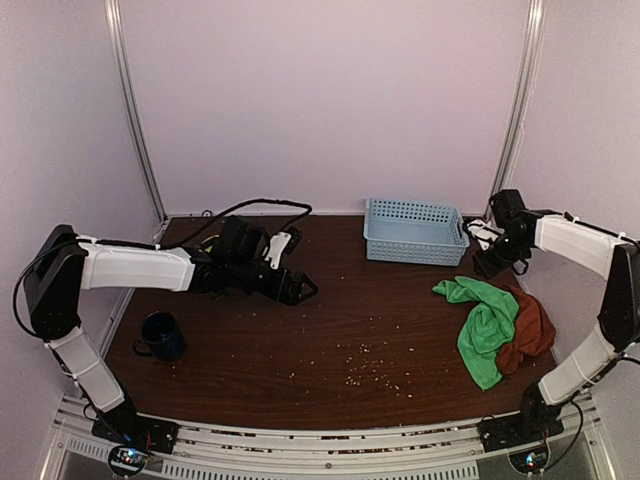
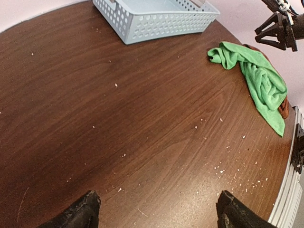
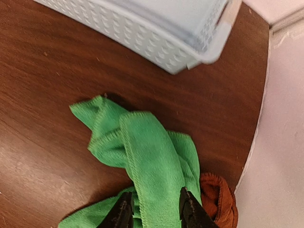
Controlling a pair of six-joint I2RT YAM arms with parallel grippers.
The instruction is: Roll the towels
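A crumpled green towel (image 1: 486,325) lies on the table's right side, partly over a rust-red towel (image 1: 529,328). In the right wrist view the green towel (image 3: 154,166) fills the middle, and only a bit of the rust-red towel (image 3: 219,199) shows at lower right. My right gripper (image 1: 484,266) hovers just behind the towels, its fingers apart with nothing visibly held; the left wrist view also catches this right gripper over the green towel (image 2: 260,78). Over the left-middle table, my left gripper (image 1: 300,290) is open and empty.
A light blue basket (image 1: 415,252) stands at the back, left of my right gripper; its inside looks empty. A dark blue mug (image 1: 163,338) sits at front left. Small crumbs dot the front middle; otherwise the table's centre is clear.
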